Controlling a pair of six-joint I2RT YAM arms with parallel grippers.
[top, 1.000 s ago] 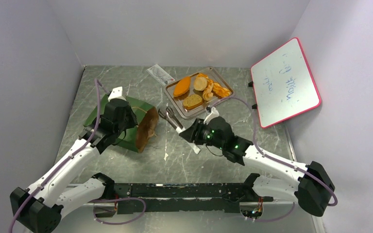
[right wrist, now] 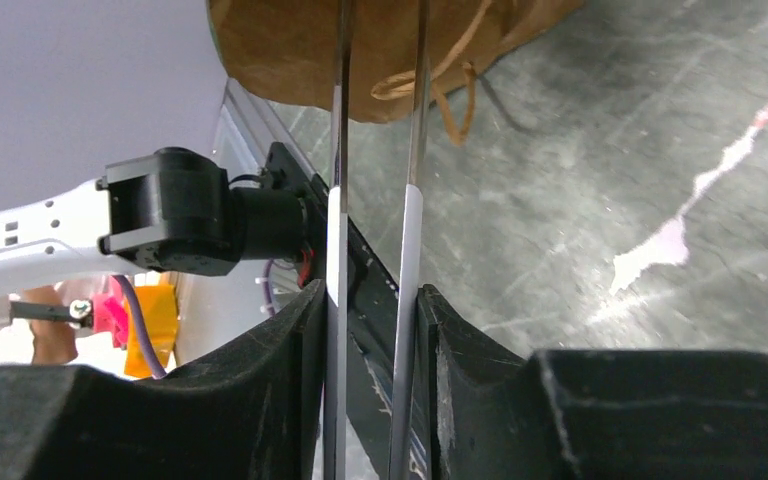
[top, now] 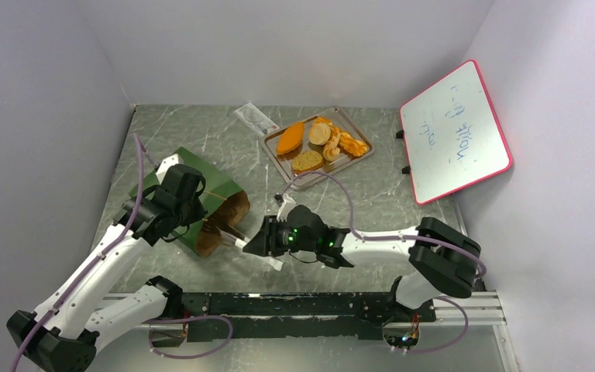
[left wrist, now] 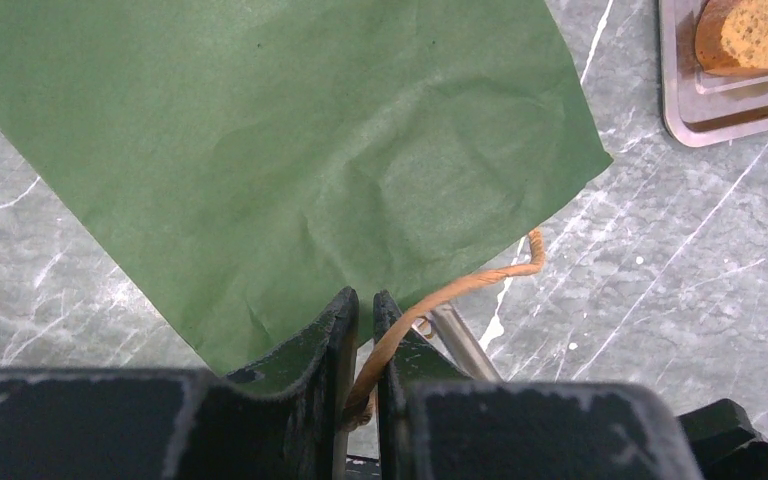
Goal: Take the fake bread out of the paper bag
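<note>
The green paper bag (top: 218,186) lies on its side at the left, its brown opening facing right toward the front. In the left wrist view my left gripper is shut on the bag's twisted brown handle (left wrist: 460,285). My right gripper is part open, holding tongs that reach into the bag's mouth (right wrist: 290,55); the tips are out of frame and what lies inside is hidden.
A metal tray (top: 302,181) with several fake breads stands at the back centre. A whiteboard (top: 453,132) leans at the right, and a flat packet (top: 256,120) lies just left of the tray. The middle right table is clear.
My right gripper has moved left and forward, its tongs now inside the bag's opening. The left arm and bag have shifted slightly left and toward the front.
</note>
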